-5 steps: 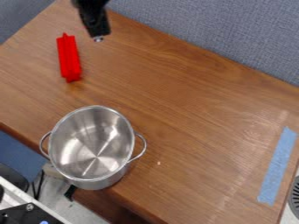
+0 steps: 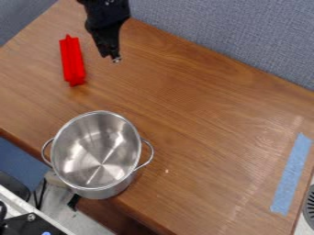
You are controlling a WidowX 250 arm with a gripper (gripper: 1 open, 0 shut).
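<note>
My black gripper [image 2: 116, 57] reaches down from the top of the camera view, hanging above the table to the right of a long red object [image 2: 72, 61]; it looks shut, with nothing visible between its fingers. The red object lies on the wooden table [image 2: 208, 119] at the upper left. A steel pot [image 2: 95, 147] with two handles stands at the lower left, near the table's edge.
A strip of blue tape [image 2: 291, 173] runs along the right side of the table. The middle and right of the table are clear. A grey padded wall [image 2: 240, 27] borders the back.
The gripper moved down from higher up and a little to the right. The red object and the pot look unmoved.
</note>
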